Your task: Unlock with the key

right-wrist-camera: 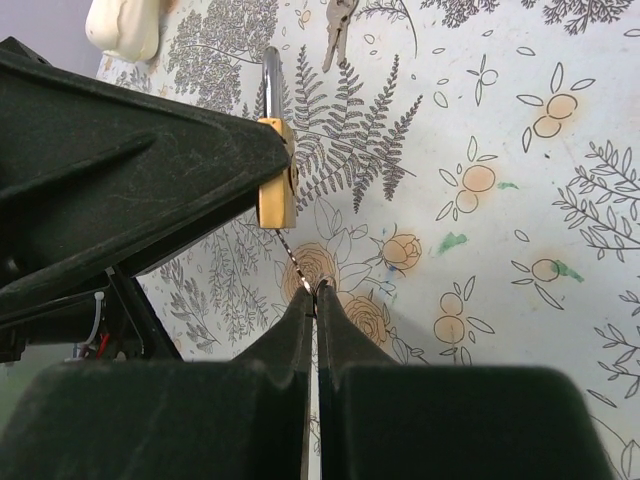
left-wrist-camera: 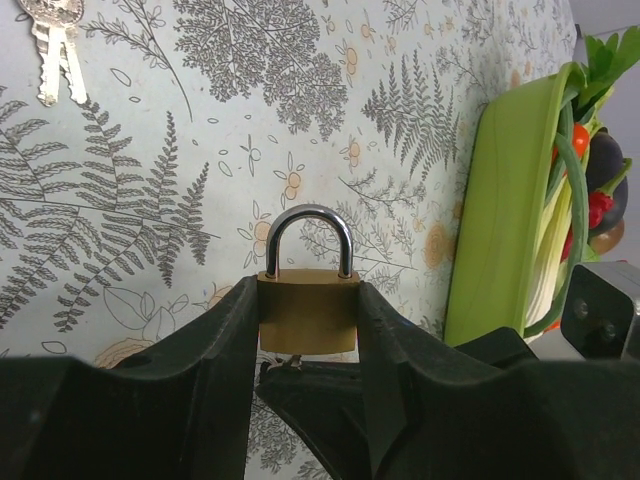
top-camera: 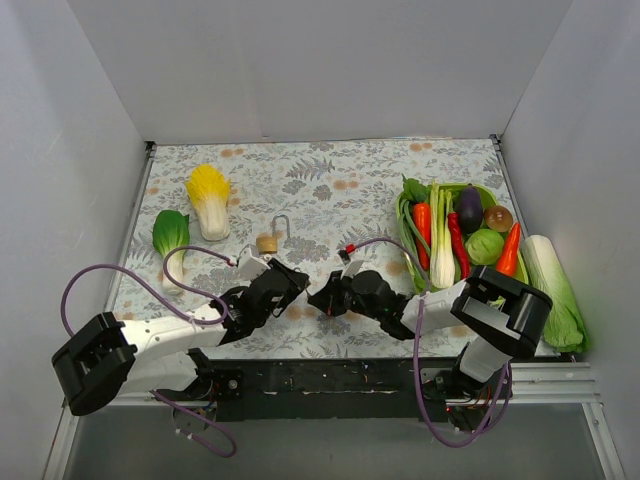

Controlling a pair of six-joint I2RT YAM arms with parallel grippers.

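A brass padlock (left-wrist-camera: 308, 312) with a closed steel shackle sits between the fingertips of my left gripper (top-camera: 303, 281), which press on both sides of its body. My right gripper is shut on a thin key (right-wrist-camera: 297, 268). The toothed blade slants up from the fingertips to the lower edge of the padlock, seen nearly edge-on (right-wrist-camera: 278, 190) in the right wrist view. Whether the tip is inside the keyhole or only against the lock, I cannot tell. In the top view, both grippers face each other, and the padlock and key are too small to make out.
More keys (left-wrist-camera: 58, 45) lie on the patterned tabletop. A brass piece with a large steel hook (top-camera: 267, 244) rests behind the left gripper. The green vegetable basket (left-wrist-camera: 500, 200) stands right; yellow cabbage (top-camera: 210, 205) and bok choy (top-camera: 172, 240) lie left. The back middle is clear.
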